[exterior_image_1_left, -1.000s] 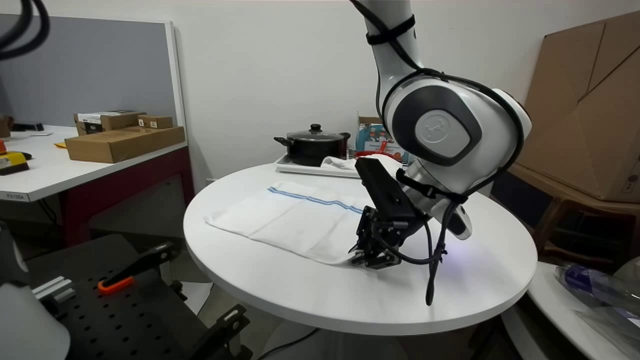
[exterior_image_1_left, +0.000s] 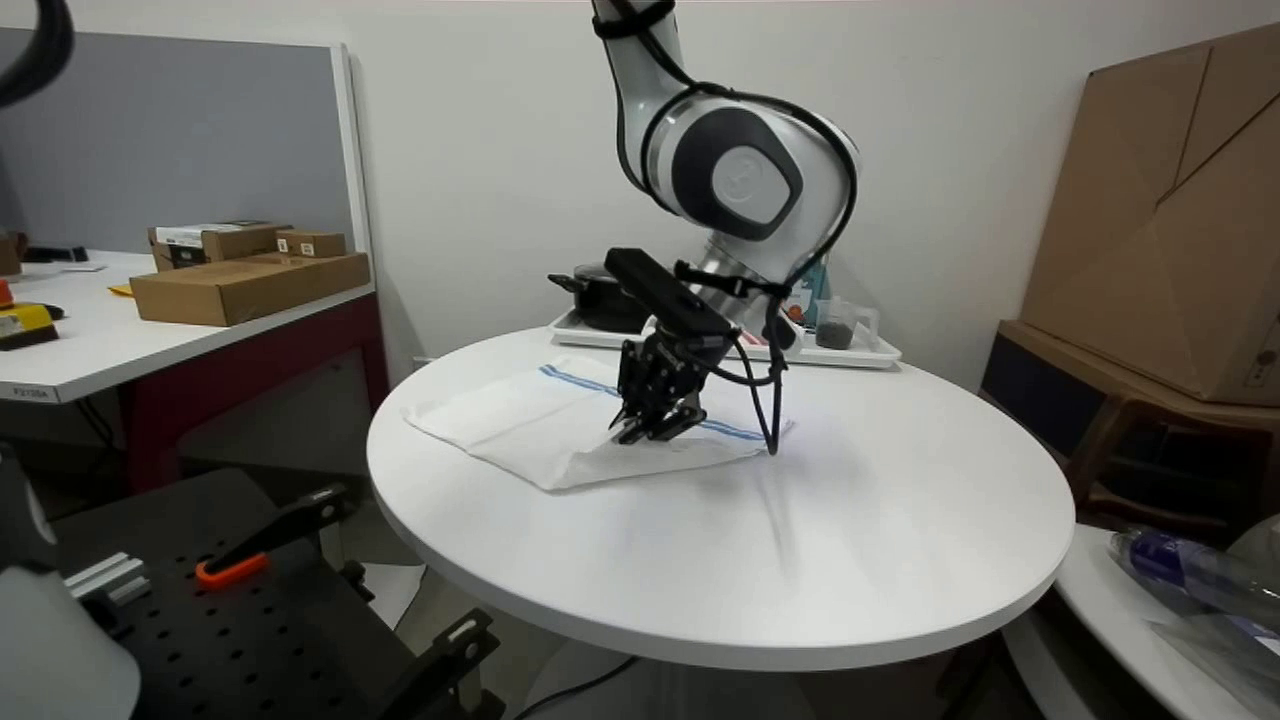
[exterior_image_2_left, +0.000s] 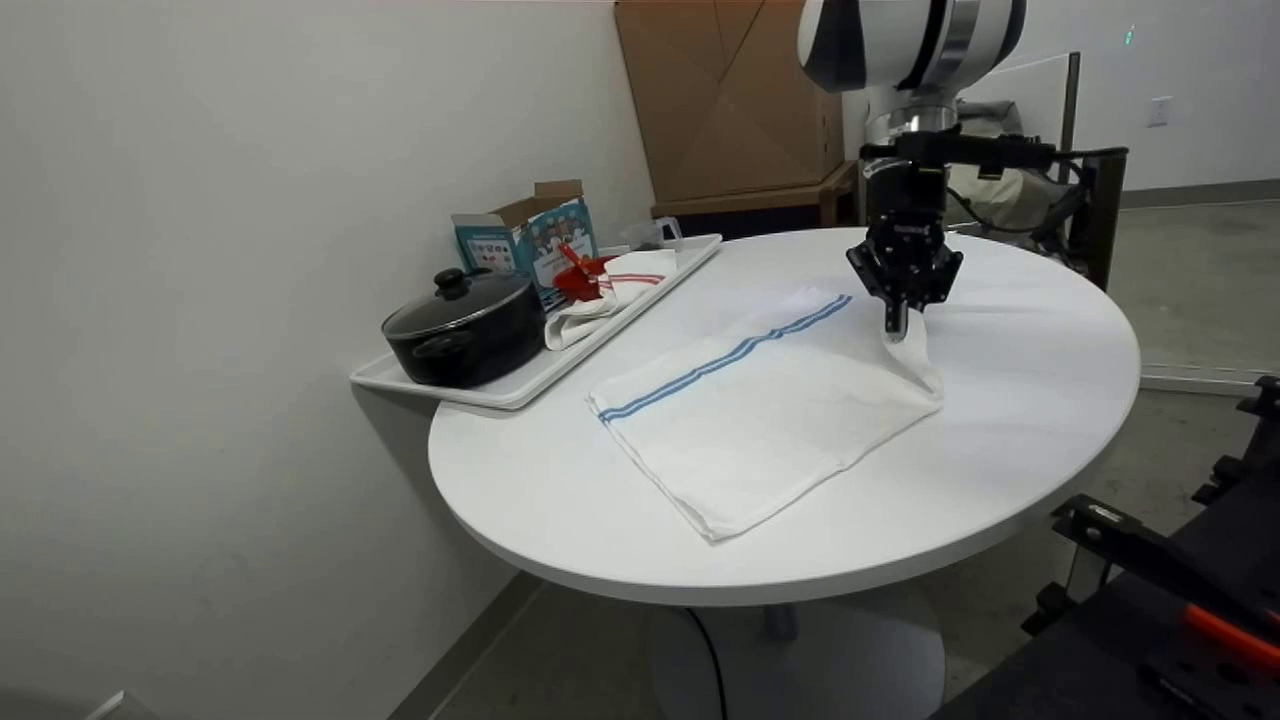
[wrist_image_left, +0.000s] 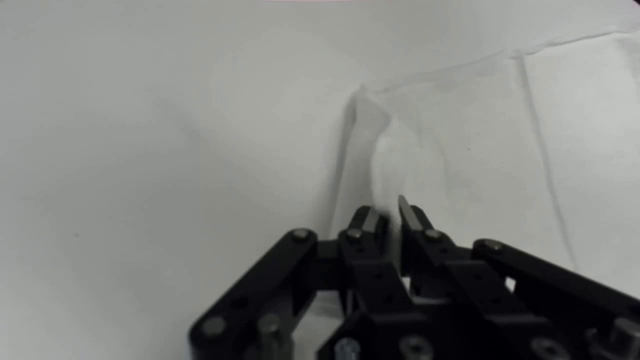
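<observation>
A white cloth (exterior_image_2_left: 768, 432) with a double blue stripe lies spread over the round white table (exterior_image_1_left: 840, 552). My gripper is shut on the cloth, with a fold of it pinched between the fingertips. In the second exterior view, the gripper (exterior_image_2_left: 897, 322) is low over the cloth's right end, and the held part rises into a small ridge. Seen from the first exterior view, the gripper (exterior_image_1_left: 630, 432) is above the cloth and hides part of the stripe. The cloth's other end rests flat on the table.
At the table's back edge is a white tray (exterior_image_2_left: 528, 390) bearing a black lidded pot (exterior_image_2_left: 468, 330), a blue box (exterior_image_2_left: 546, 246), a red item (exterior_image_2_left: 582, 278) and another cloth (exterior_image_2_left: 630, 278). The table's front and right areas are clear.
The arm and gripper have moved left and toward the back in the first exterior view. The cloth's near right corner has been drawn in with them, folding that side over.
</observation>
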